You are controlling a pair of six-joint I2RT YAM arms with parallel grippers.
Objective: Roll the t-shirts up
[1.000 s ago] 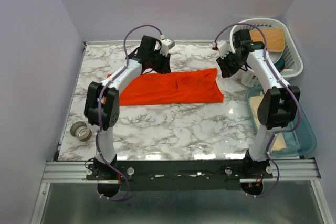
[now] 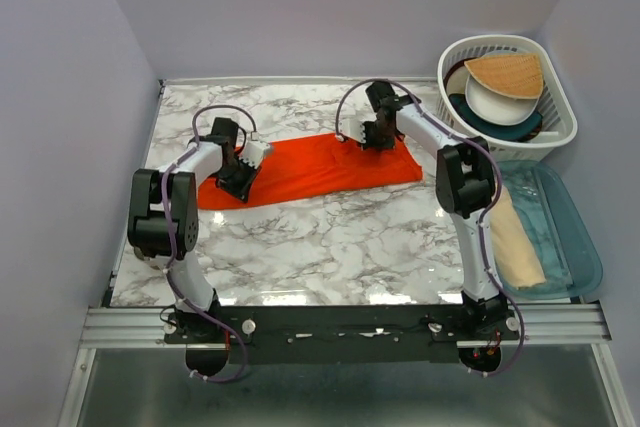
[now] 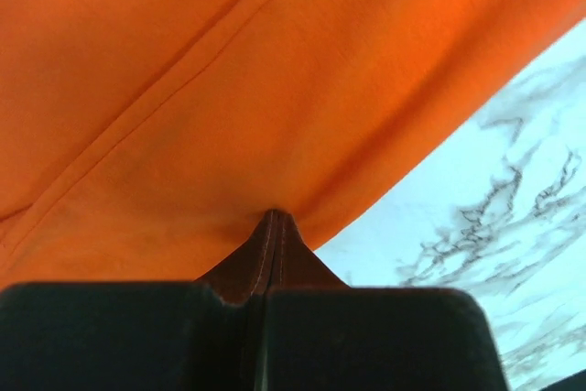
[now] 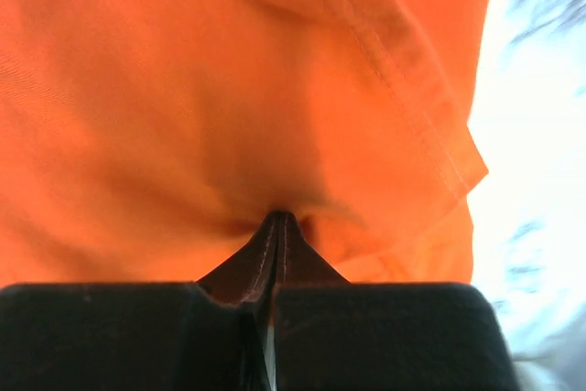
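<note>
An orange-red t shirt [image 2: 310, 169] lies as a long folded strip across the marble table. My left gripper [image 2: 243, 197] is down at its left part, near the front edge. In the left wrist view its fingertips [image 3: 271, 235] are shut together against the orange cloth, by the cloth's border; no fabric shows clearly between them. The right gripper [image 2: 376, 144] is over the right part of the strip. Its fingertips [image 4: 269, 235] look together in the right wrist view, touching the cloth where it creases and dips; whether cloth is caught there is hidden.
A white laundry basket [image 2: 566, 127] with a bowl and a wooden board stands at the back right. Before it sits a teal tray [image 2: 585, 247] holding tan cloth. The table's front [image 2: 310, 262] is clear between the arms.
Both arms have swung left and lowered onto the shirt, the left from above its middle, the right from beside the basket. The right gripper's fingers have come together. The shirt's right part looks slightly shifted.
</note>
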